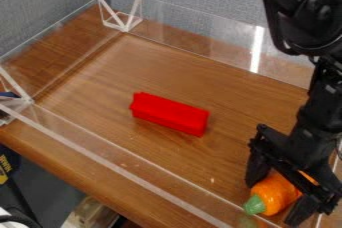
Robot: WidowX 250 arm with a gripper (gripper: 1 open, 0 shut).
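Note:
My black gripper [287,172] is low at the bottom right of the wooden surface, its fingers around an orange carrot toy [275,194] with a green end pointing toward the lower left. The fingers partly cover the carrot; whether they are shut on it is unclear. A red block [170,113] lies apart, left of centre.
Clear plastic walls [187,22] with white corner brackets edge the wooden surface [147,62]. The back and left of the surface are otherwise bare. Assorted items sit outside at the lower left.

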